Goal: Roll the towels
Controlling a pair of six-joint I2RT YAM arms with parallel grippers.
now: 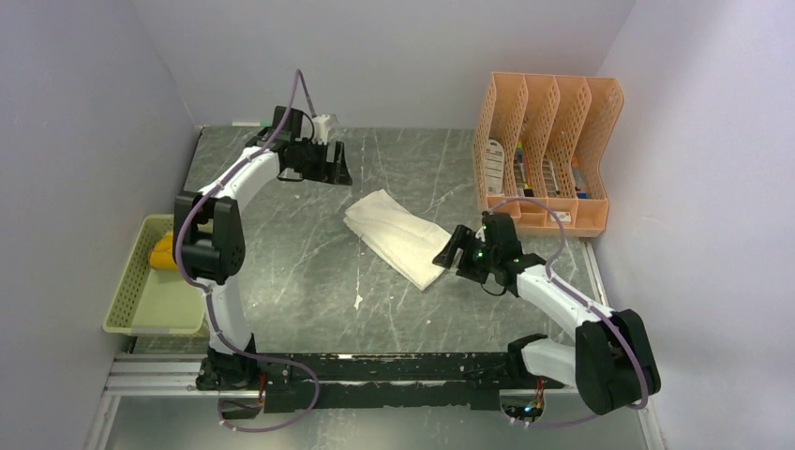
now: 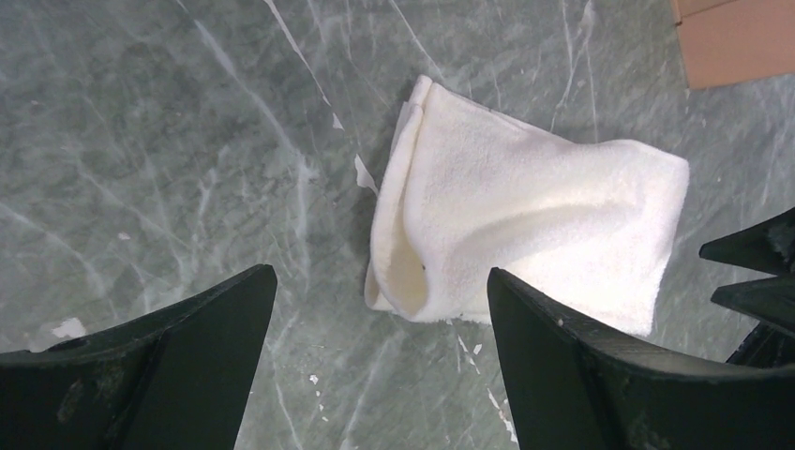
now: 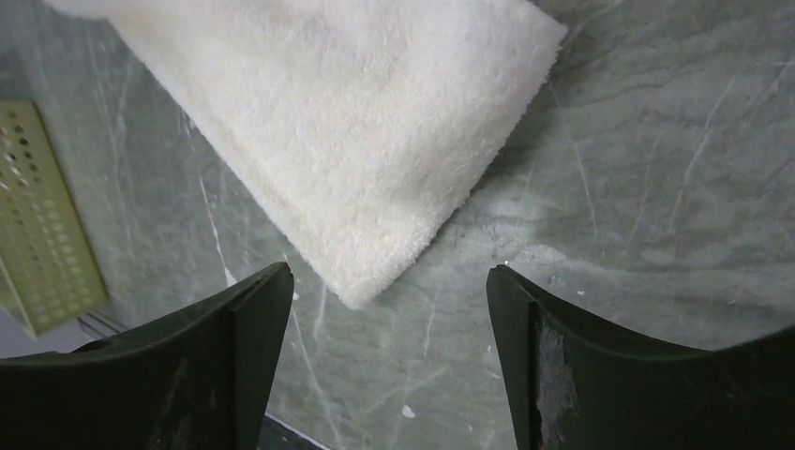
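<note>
One white towel lies folded lengthwise and askew in the middle of the grey table, its edge creased in the left wrist view. Its near corner fills much of the right wrist view. My left gripper stands open above the table, back-left of the towel, with nothing between its fingers. My right gripper is open over the towel's right end, with nothing held.
A green basket with a yellow item stands at the left. An orange divided organiser with small items stands at the back right. The table is clear around the towel, notably in front.
</note>
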